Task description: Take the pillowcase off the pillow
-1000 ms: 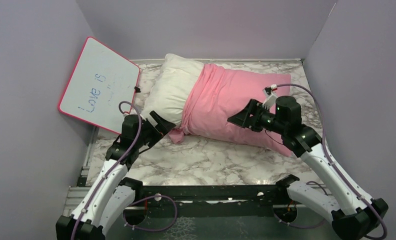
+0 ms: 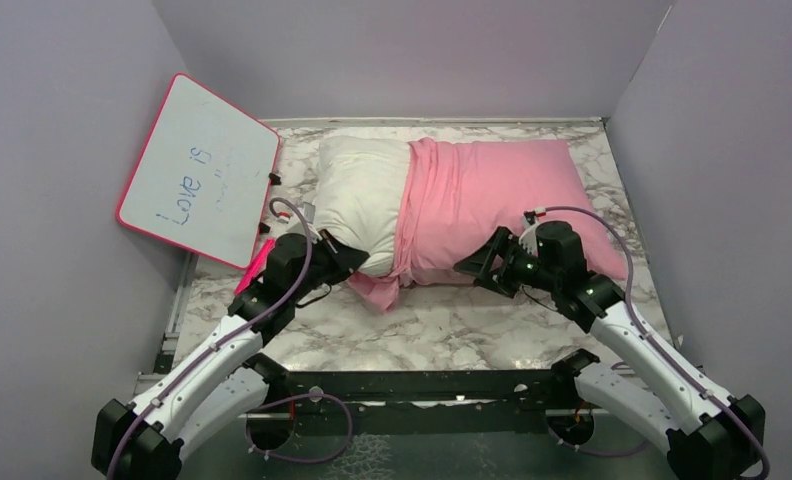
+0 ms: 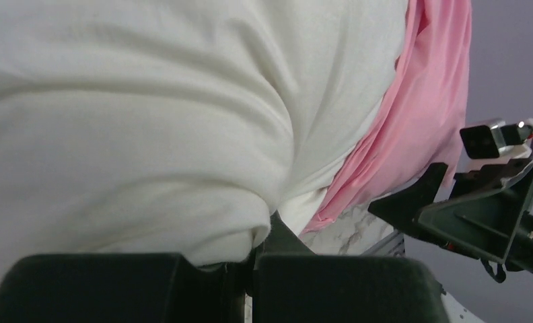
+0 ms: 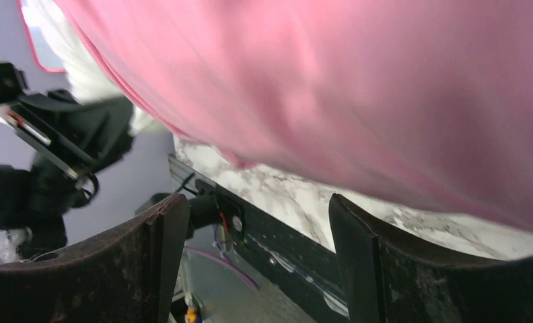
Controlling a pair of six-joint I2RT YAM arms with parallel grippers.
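Note:
The white pillow (image 2: 360, 190) lies with its left part bare; the pink pillowcase (image 2: 492, 195) covers the rest, bunched in folds at its edge, with loose cloth hanging at the front. My left gripper (image 2: 354, 258) is shut on the pillow's white fabric at its front left corner, which gathers into creases between the fingers in the left wrist view. My right gripper (image 2: 477, 262) stands open over the front of the pink pillowcase, its fingers apart in the right wrist view, with nothing visibly held.
A whiteboard (image 2: 198, 170) leans at the left side. Bare marble table (image 2: 442, 330) lies clear along the front. Grey walls surround the back and sides.
My left gripper has shut on the white fabric and moved right and toward the front; the pillow's left end came with it, straightening the pillow. My right gripper moved down and a little toward the front.

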